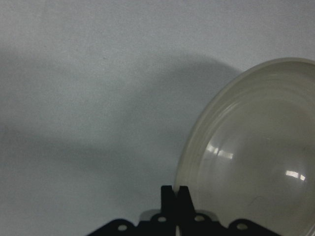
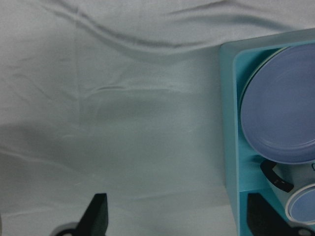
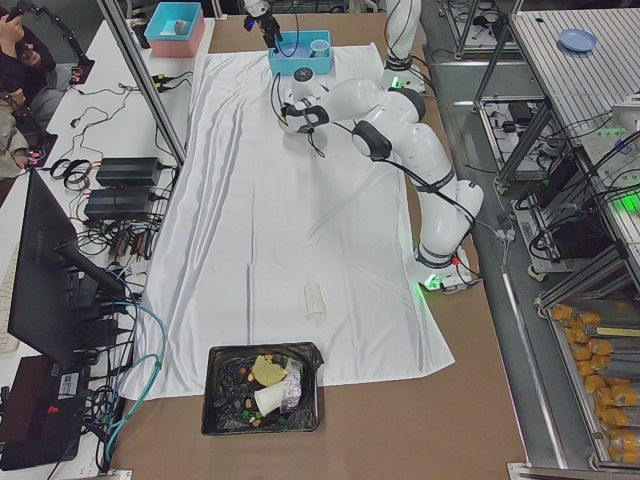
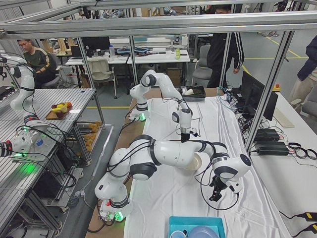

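Note:
A cream plate (image 1: 261, 137) with a glossy inside appears in the left wrist view, casting a shadow on the cloth; it is partly hidden behind an arm in the right camera view (image 4: 193, 161). My left gripper is shut on its rim. My right gripper stands open, nothing between its fingers, over the cloth beside a blue bin (image 2: 228, 123). The bin holds a blue-purple plate (image 2: 278, 101) and a cup (image 2: 305, 204).
A black lined bin (image 3: 215, 390) with mixed waste stands at the opposite end of the table. A pale strip (image 3: 314, 298) lies on the cloth. The middle is otherwise clear. Monitors and cables line one side.

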